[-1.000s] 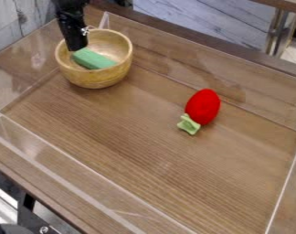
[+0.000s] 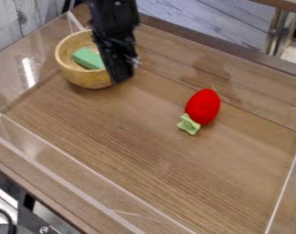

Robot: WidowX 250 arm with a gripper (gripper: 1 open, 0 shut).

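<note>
A wooden bowl (image 2: pixel 78 80) with a green block (image 2: pixel 87 57) inside sits at the upper left of the table. My dark gripper (image 2: pixel 126 62) hangs over the bowl's right side and partly hides it; whether its fingers are open or shut is too dark and blurred to tell. A red oval object (image 2: pixel 202 105) lies right of centre, with a small light green piece (image 2: pixel 188 124) touching its lower left.
The wooden table (image 2: pixel 151 183) is clear across its front and middle. A white wall (image 2: pixel 16 27) stands at the back left, and a wooden ledge (image 2: pixel 279 9) is at the top right.
My gripper has come forward and to the right, from the back of the bowl to over its right side. The bowl and red object look unmoved.
</note>
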